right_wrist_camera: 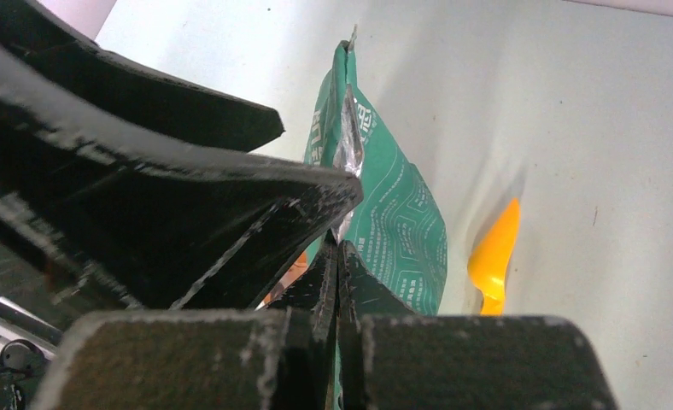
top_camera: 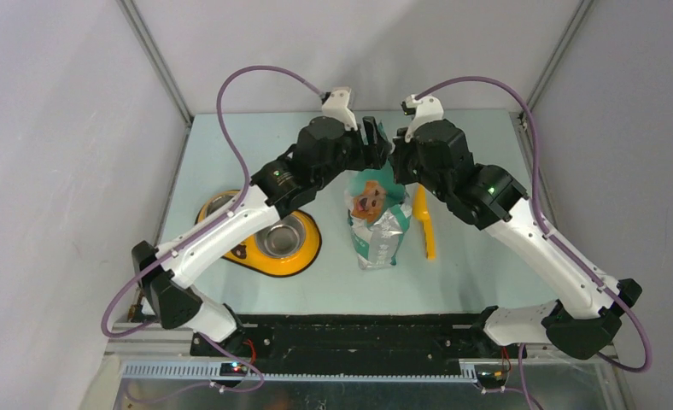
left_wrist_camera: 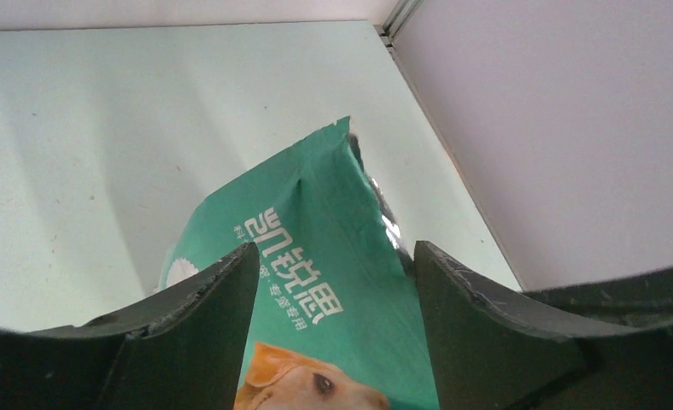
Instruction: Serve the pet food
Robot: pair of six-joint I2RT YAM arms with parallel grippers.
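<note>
A green-and-silver pet food bag [top_camera: 377,241] with a dog's face stands upright mid-table. My left gripper is part open above its upper part; in the left wrist view the green top [left_wrist_camera: 320,192] shows between and beyond the fingers, not clamped. From the other side, my right gripper is shut, and the bag's silver edge [right_wrist_camera: 348,149] runs into its fingertips. A left-gripper finger [right_wrist_camera: 256,205] crosses close in front there. Left of the bag lies the yellow double feeder [top_camera: 309,254] with steel bowls, partly under the left arm.
A yellow scoop [top_camera: 426,224] lies just right of the bag, also visible in the right wrist view. Both arms meet closely over the bag. Bare table [top_camera: 478,265] is free at the right and along the front.
</note>
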